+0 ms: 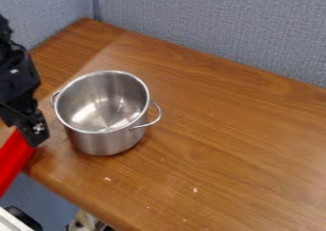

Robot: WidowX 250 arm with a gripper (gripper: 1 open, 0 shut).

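My black gripper [29, 130] is at the left edge, just left of a steel two-handled pot [105, 130] on the wooden table. It hangs over the upper end of a red elongated object [11, 161] that lies at the table's left edge and is partly hidden by the gripper. The gripper is open; whether the red object is between its fingers is hard to see. The pot stands upright, and its inside looks empty.
The wooden table [242, 158] is clear to the right of and behind the pot. Grey padded walls [211, 30] border the back. The table's front-left edge drops off near the bottom left.
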